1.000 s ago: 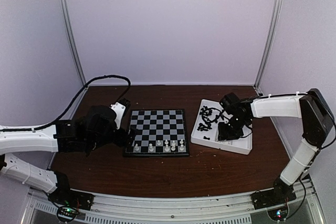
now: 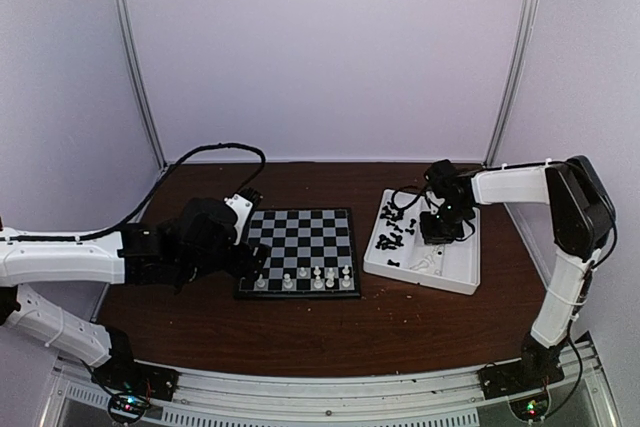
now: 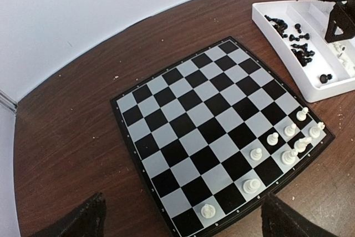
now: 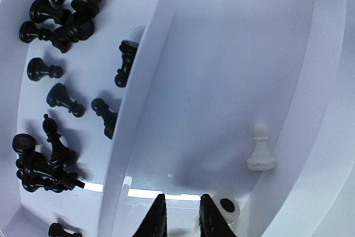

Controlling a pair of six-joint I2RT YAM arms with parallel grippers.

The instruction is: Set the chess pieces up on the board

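The chessboard lies mid-table, several white pieces standing along its near side. My left gripper stands open over the board's left part, its fingers wide apart and empty. Over the white tray is my right gripper, its fingertips only a small gap apart. Beside and partly behind its right finger is a white piece with a dark spot on its base; whether the fingers grip it cannot be made out. Another white piece lies by the tray's wall.
A divider splits the tray; several black pieces lie loose in its left compartment. The table is bare in front of the board, and the board's far squares are empty.
My right gripper has moved back and slightly right over the tray, uncovering white pieces near its front. The left arm has shifted slightly right. The pieces on the board look unchanged.
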